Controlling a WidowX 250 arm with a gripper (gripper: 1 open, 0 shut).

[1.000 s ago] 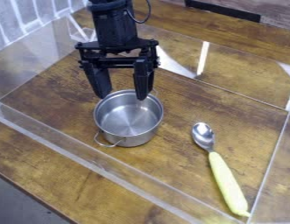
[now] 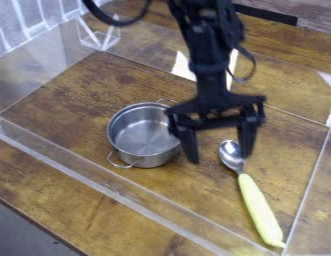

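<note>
My black gripper (image 2: 219,145), blurred by motion, hangs open just above the bowl of a metal spoon, its fingers on either side of that area, with nothing visible between them. The spoon (image 2: 233,155) lies on the wooden surface with its pale yellow handle (image 2: 257,208) pointing toward the lower right. To the left of the gripper stands a small empty steel pot (image 2: 141,138) with wire handles.
Clear plastic walls border the wooden board (image 2: 68,95) along the front, sides and back. A white railing shows at the top left. The board's left part is clear.
My gripper has moved right and downward, from above the steel pot to over the spoon. The pot and spoon stay where they were.
</note>
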